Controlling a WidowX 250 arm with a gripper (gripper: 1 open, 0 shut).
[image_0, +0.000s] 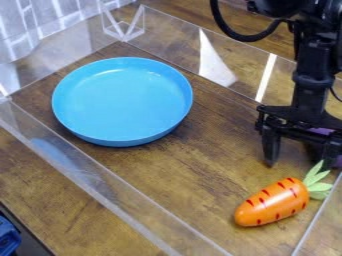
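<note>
My black gripper (297, 140) stands on the right over the wooden board, fingers apart and open, with no object seen held between them. Just below it lies an orange toy carrot (271, 205) with dark stripes and a pale green top. Behind the fingers at the right edge, something purple is partly hidden. A blue round plate (123, 100) rests at the upper left of the board.
Clear low walls surround the board. A blue object (11, 240) sits outside at the lower left corner. The middle and lower left of the board are bare wood.
</note>
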